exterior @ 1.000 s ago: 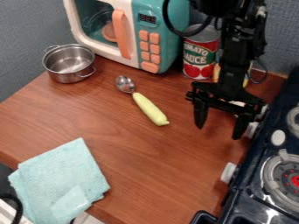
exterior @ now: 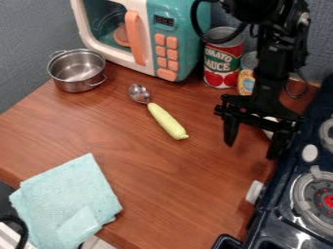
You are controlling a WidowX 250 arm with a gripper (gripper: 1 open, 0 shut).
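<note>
My black gripper [exterior: 254, 141] hangs low over the right side of the wooden table, beside the stove [exterior: 302, 209], with its fingers apart. A white object shows partly behind the fingers; I cannot tell what it is or whether they touch it. To the left lies a spoon with a yellow handle [exterior: 139, 93]. A steel pot [exterior: 77, 70] sits at the back left, and a light blue cloth [exterior: 65, 199] lies at the front left.
A toy microwave [exterior: 166, 49], a red can [exterior: 221, 63] and another can [exterior: 246, 78] stand along the back. The middle of the wooden table [exterior: 156, 175] is clear.
Since a second ago my gripper has moved a little to the right and down, toward the stove's edge. Over the last second it has moved only a little.
</note>
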